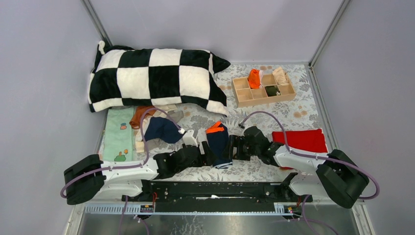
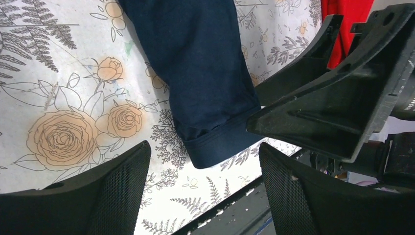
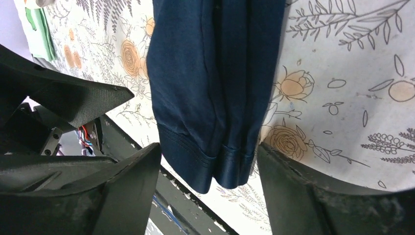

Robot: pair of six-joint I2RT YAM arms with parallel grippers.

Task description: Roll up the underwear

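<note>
The navy underwear [image 1: 219, 144], folded into a long strip with an orange band at its far end, lies upright along the table between my grippers. My left gripper [image 1: 208, 152] is at its near left side; in the left wrist view its fingers stand open either side of the near hem [image 2: 220, 142], with part of the other gripper at the right. My right gripper [image 1: 230, 147] is at the strip's right side; in the right wrist view its fingers are apart, over the layered near end [image 3: 227, 166].
A wooden divided box [image 1: 259, 97] with cloths stands at the back right. A red cloth [image 1: 306, 139] lies at the right, a pile of garments [image 1: 161, 129] at the left, and a checkered pillow [image 1: 156, 78] at the back.
</note>
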